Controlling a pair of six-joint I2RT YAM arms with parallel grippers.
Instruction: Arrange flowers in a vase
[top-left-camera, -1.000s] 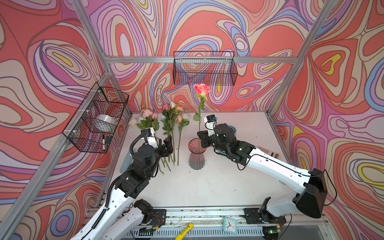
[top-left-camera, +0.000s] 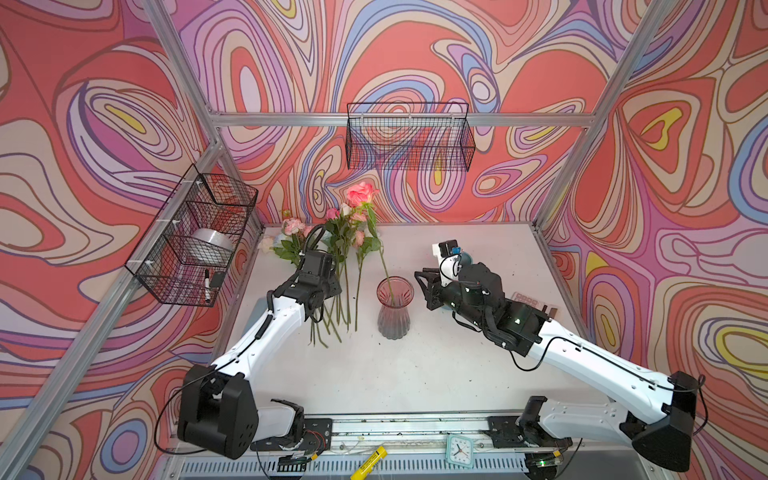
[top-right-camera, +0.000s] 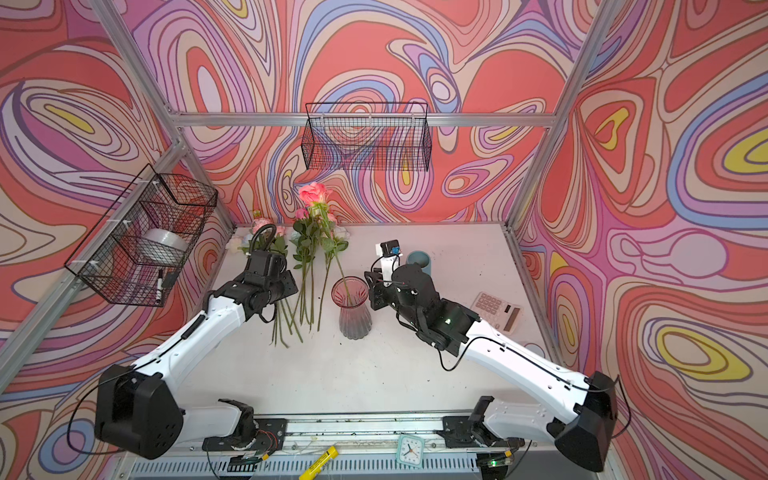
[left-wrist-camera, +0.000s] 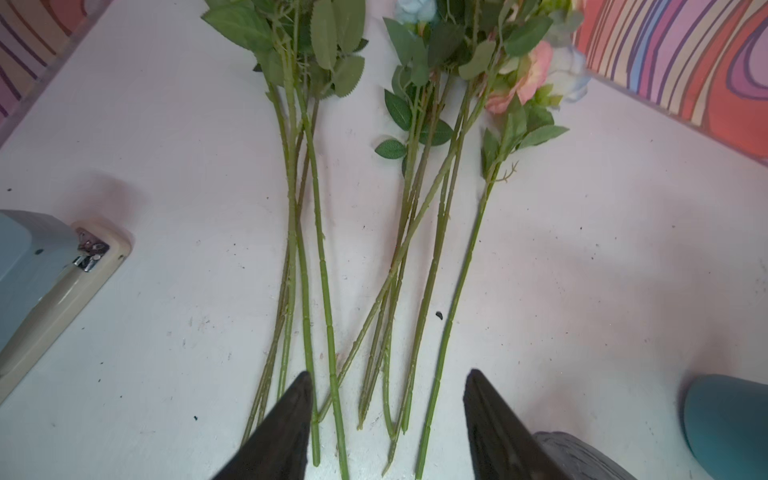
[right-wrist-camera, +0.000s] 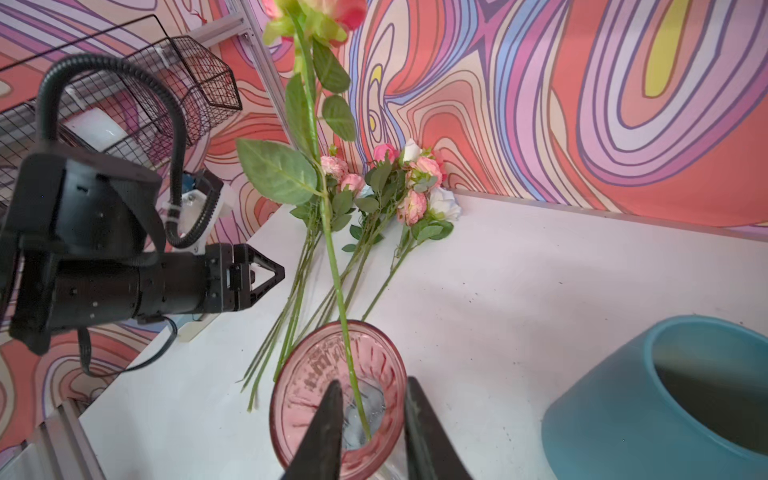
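Note:
A pink rose (top-left-camera: 360, 192) stands in the fluted pink-grey vase (top-left-camera: 393, 316), leaning left, its stem (right-wrist-camera: 348, 376) inside the rim. Loose flowers (left-wrist-camera: 448, 240) lie on the table left of the vase in several groups. My left gripper is over their stems, fingers apart and empty. My right gripper is just right of and above the vase, fingers apart with nothing held; the rose stands free of it.
A teal cup (right-wrist-camera: 600, 408) stands right of the vase, behind my right gripper. A calculator (top-right-camera: 496, 312) lies at the right. Wire baskets (top-left-camera: 409, 140) hang on the back and left walls. The front middle of the table is clear.
My right gripper has drawn back rightward from the rose, which now leans left in the vase. My left arm has moved back and turned over the lying flowers.

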